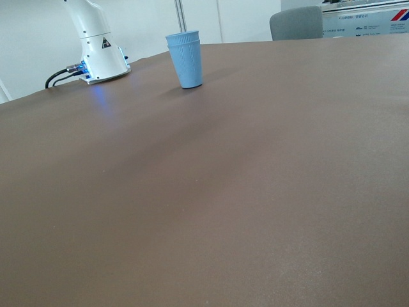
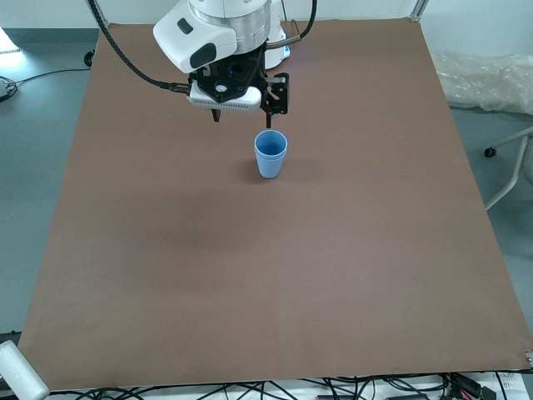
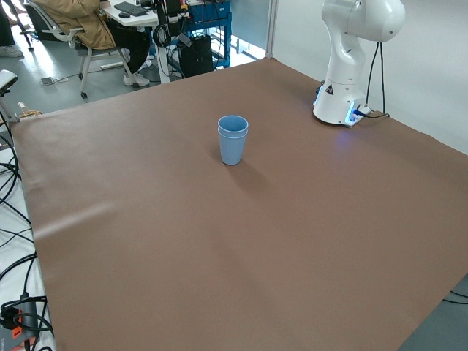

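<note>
A light blue cup (image 2: 271, 162), apparently two nested, stands upright on the brown table (image 2: 275, 267), and also shows in the top view (image 1: 186, 61) and the right view (image 3: 232, 146). In the left view my black gripper (image 2: 242, 118) hangs over the table, above and behind the cup, apart from it. Its two fingers point down and stand apart; nothing shows between them. The top and right views show the white arm's base but not the gripper.
The table is otherwise bare, with wide free room around the cup. Cables run along one edge outside the tabletop. A person sits at a desk beyond the table in the right view.
</note>
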